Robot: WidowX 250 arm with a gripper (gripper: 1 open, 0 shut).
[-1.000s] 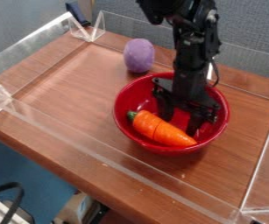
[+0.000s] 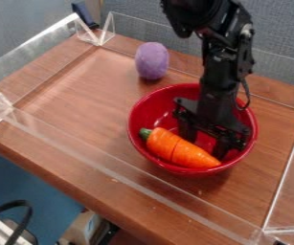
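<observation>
An orange toy carrot (image 2: 183,151) with a green tip lies on the left side inside a red bowl (image 2: 147,111). My black gripper (image 2: 211,139) reaches down from above into the bowl, just behind and to the right of the carrot. Its fingertips are dark and partly hidden against the bowl's shaded inside, so whether they are apart or closed, or touch the carrot, is unclear.
A purple object (image 2: 152,60) stands behind the bowl to the left. Clear low walls edge the wooden table (image 2: 73,105), whose left part is bare. A black cable and some items sit off the table at the lower left.
The gripper has moved slightly and sits a little lower in the bowl. The carrot has shifted slightly to the right; the purple object is unchanged.
</observation>
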